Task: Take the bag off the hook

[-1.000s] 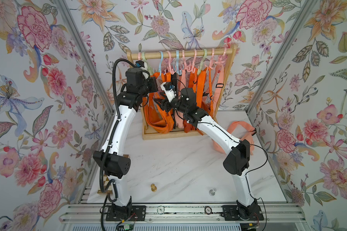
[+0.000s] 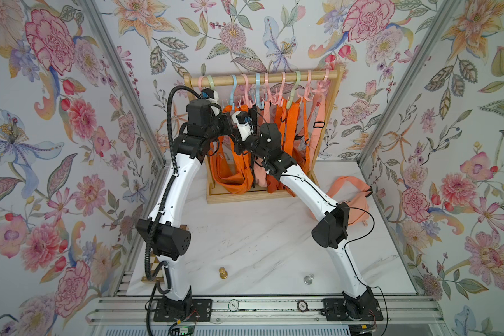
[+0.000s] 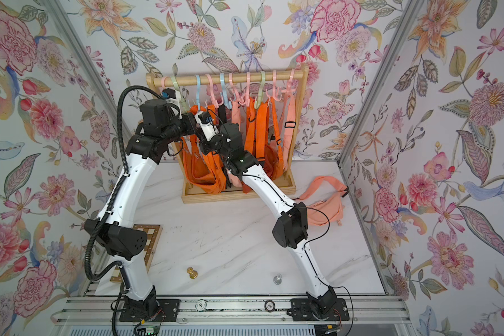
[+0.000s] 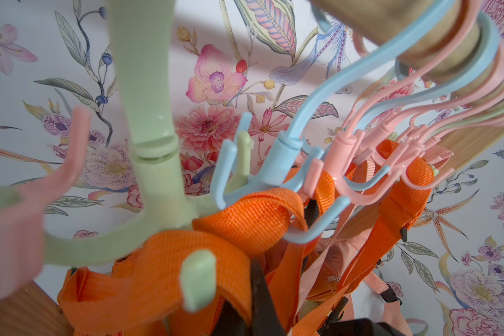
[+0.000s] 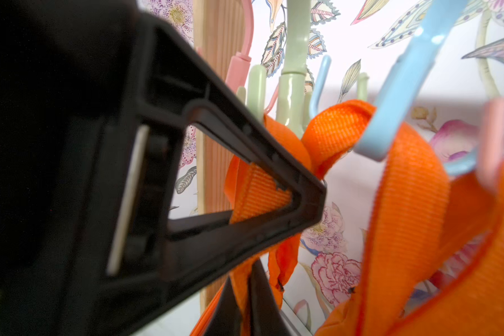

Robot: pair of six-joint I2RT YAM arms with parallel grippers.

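An orange bag hangs at the rack's left, its strap looped over a green hook. My left gripper is shut high at that strap. In the right wrist view the strap passes between the left gripper's fingers, just below the hook. My right gripper is below it, shut, with a narrow part of the same strap running down between its fingertips. From above, the two grippers meet in front of the rack and hide the strap ends.
Blue and pink hooks with more orange straps crowd close on the right. A wooden rack frames them all. A peach bag lies on the table at right. The table's front middle has a small brass knob and a silver one on it.
My right gripper has risen slightly toward the hook, and its arm has swung a little to the left. The left gripper has shifted only slightly right.
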